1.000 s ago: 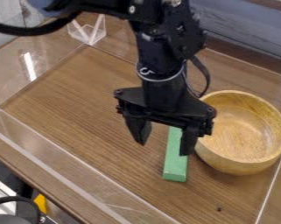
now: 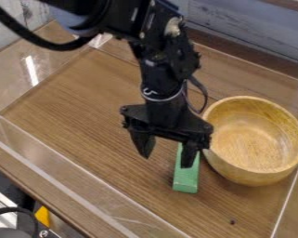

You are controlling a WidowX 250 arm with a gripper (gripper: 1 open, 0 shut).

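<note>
The black gripper (image 2: 166, 139) hangs over the middle of the table, open, its two fingers apart on either side. Below it and slightly to its right lies a green block (image 2: 186, 179), long and upright in the view, its far end partly hidden behind the gripper. A tan round bowl (image 2: 256, 163) stands to the right of the block, close beside it. Whether anything touches the fingertips cannot be told.
The wooden table (image 2: 77, 130) is clear on the left and at the front. Its raised edges and a white wall border it at the back. Cables and a small yellow object sit outside the table at the lower left.
The arm and gripper have moved down and a little to the left, looking smaller and sitting farther from the bowl. The green block and bowl look unmoved.
</note>
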